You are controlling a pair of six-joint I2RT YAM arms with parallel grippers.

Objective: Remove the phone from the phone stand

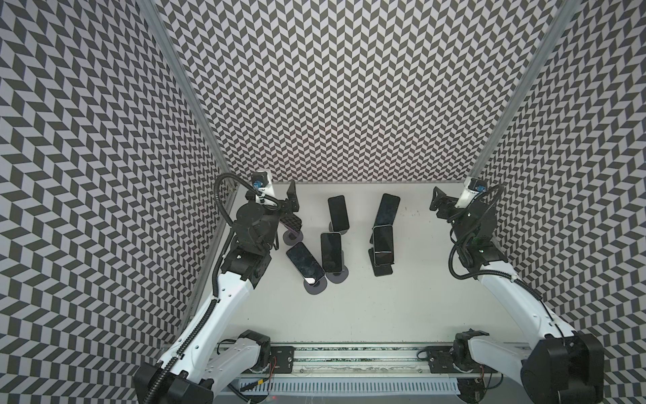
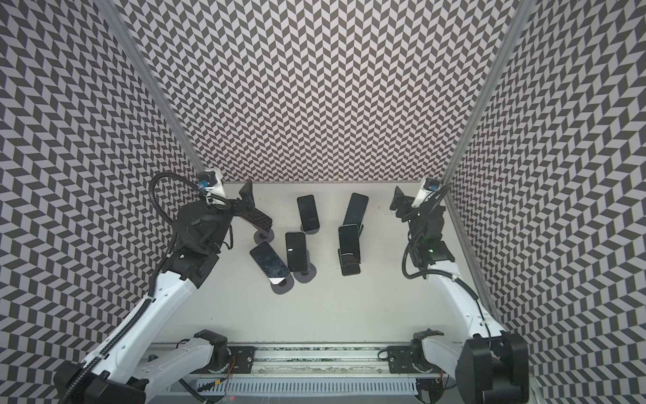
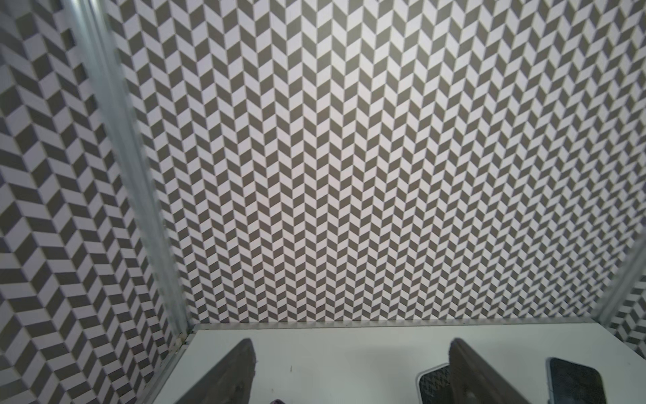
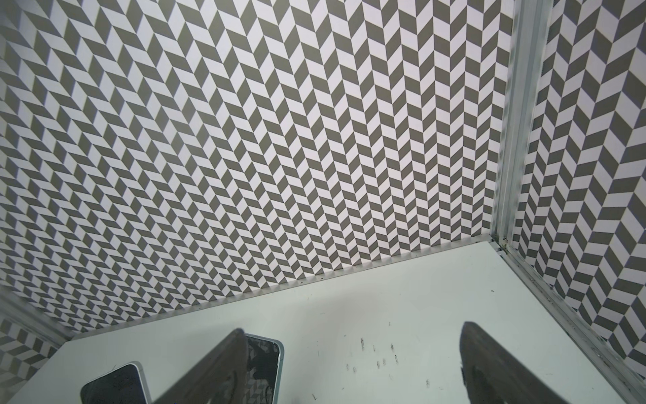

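Several phones stand tilted on stands in two rows. At the back are a phone (image 1: 338,212) in the middle and a blue-black phone (image 1: 387,208) to the right. In front are a left phone (image 1: 304,260), a middle phone (image 1: 331,251) and a right phone (image 1: 383,242). My left gripper is open and empty, high near the back left. Its arm partly hides the leftmost, patterned phone (image 2: 257,219). Over the back right, apart from every phone, my right gripper also stands open, nothing between its fingers.
Round purple-grey stand bases (image 1: 315,287) sit under the left phones, and a black stand base (image 1: 382,270) under the right front one. The table's front strip (image 1: 350,316) and right side are clear. Patterned walls (image 1: 356,94) enclose the back and sides.
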